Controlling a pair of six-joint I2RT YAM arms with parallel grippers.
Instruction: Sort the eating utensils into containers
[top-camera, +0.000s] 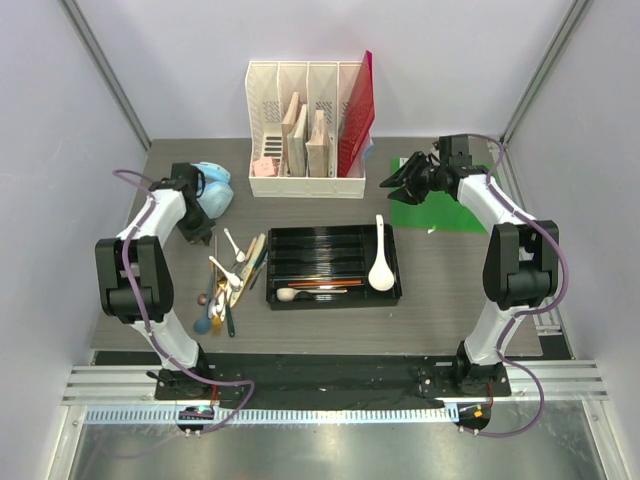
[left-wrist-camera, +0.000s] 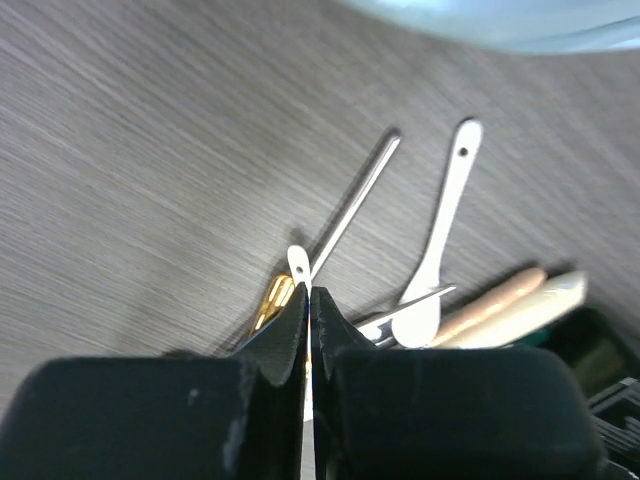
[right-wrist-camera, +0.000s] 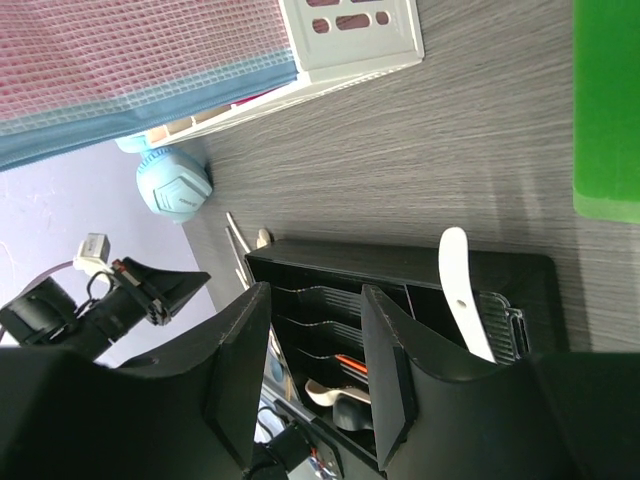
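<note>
My left gripper is shut with nothing between its fingers, raised over the table by the utensil pile. A white spoon's handle (left-wrist-camera: 299, 262) lies below and outside its fingertips; the rest is partly hidden by the gripper. Alongside lie a thin metal stick (left-wrist-camera: 360, 192), another white spoon (left-wrist-camera: 440, 225) and a wooden handle (left-wrist-camera: 512, 292). In the top view, the black compartment tray (top-camera: 320, 234) holds several utensils, with a large white spoon (top-camera: 381, 262) lying across its right part. Away on the right, my right gripper (top-camera: 388, 189) is open and empty.
A white rack (top-camera: 258, 95) with boards stands at the back. Behind the left gripper sits a light-blue object (top-camera: 214, 198); a green board (top-camera: 440, 215) lies under the right arm. Clear table (top-camera: 450, 290) shows right of the tray.
</note>
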